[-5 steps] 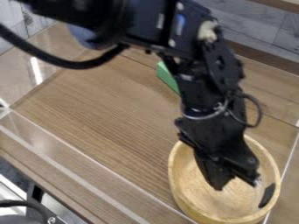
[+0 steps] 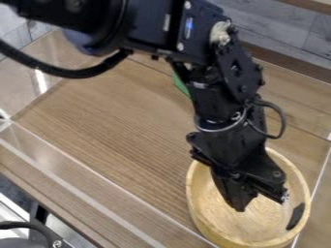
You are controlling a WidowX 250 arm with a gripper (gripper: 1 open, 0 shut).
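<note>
My black gripper hangs over a pale wooden bowl at the lower right, its fingertips pointing down inside the rim. It is shut, and nothing shows between its fingers. A dark oblong mark or opening is on the bowl's right side. The gripper hides the back of the bowl.
A green object sits behind the arm, mostly hidden. The wooden tabletop is clear at the left. A grey panelled wall runs along the back. Dark cables lie at the lower left corner.
The arm and gripper have risen and shifted slightly up and left over the last second. The bowl shows no clear movement.
</note>
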